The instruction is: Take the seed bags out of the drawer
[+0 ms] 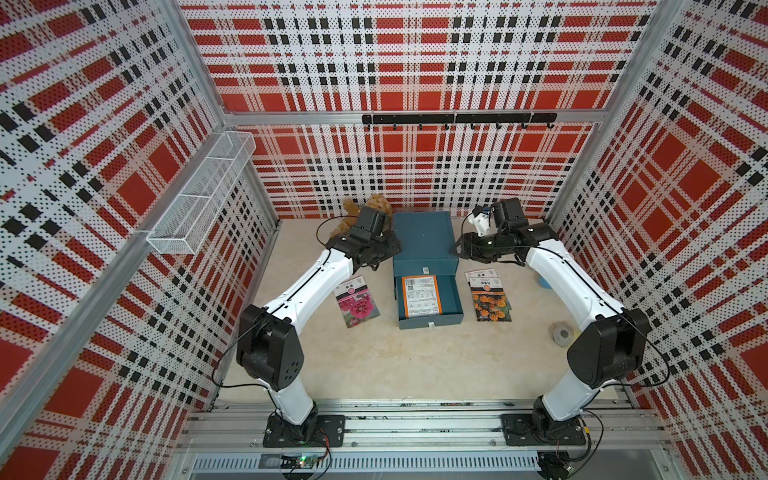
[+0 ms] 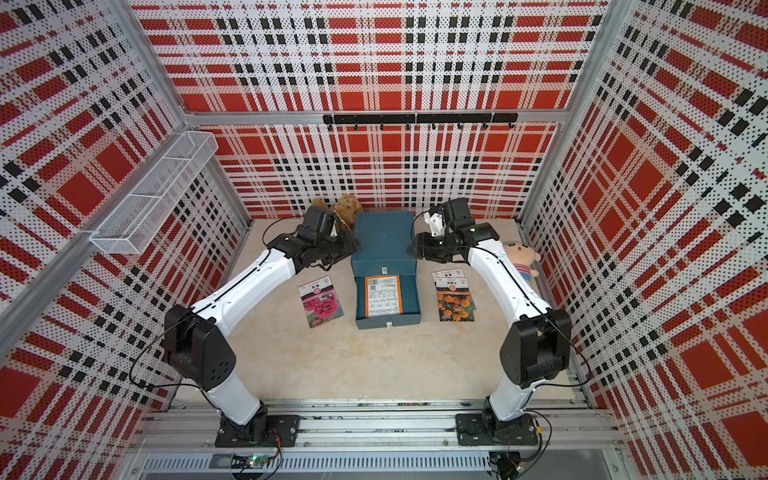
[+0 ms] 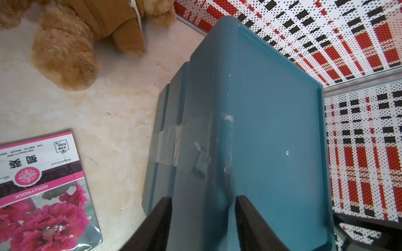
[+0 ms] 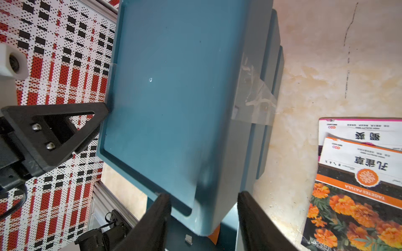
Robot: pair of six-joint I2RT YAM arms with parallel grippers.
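A blue-green drawer unit stands mid-table with its lowest drawer pulled out toward the front. One seed bag, orange-edged with printed text, lies inside the drawer. To the left on the table lies a pink hollyhock seed bag. At the right, an orange marigold seed bag overlaps another seed bag. My left gripper is partly open at the unit's upper left edge, and my right gripper is partly open at its upper right edge. Neither clearly holds anything; contact with the unit cannot be judged.
A brown teddy bear sits behind the left arm. A striped doll is at the right edge, and a roll of tape lies front right. The front of the table is otherwise bare. A wire basket hangs on the left wall.
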